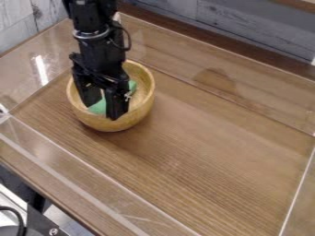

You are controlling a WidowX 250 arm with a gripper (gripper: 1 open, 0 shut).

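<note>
A yellow-tan round bowl [114,122] stands on the left of the wooden table. The black gripper [105,100] reaches down into it from above, its fingers open. A green object [96,107] lies inside the bowl, partly hidden behind the fingers, so its shape is unclear.
The wooden table [209,157] is bare to the right and in front of the bowl. A grey panelled wall [246,32] runs along the back. Cables show at the lower left, off the table's edge.
</note>
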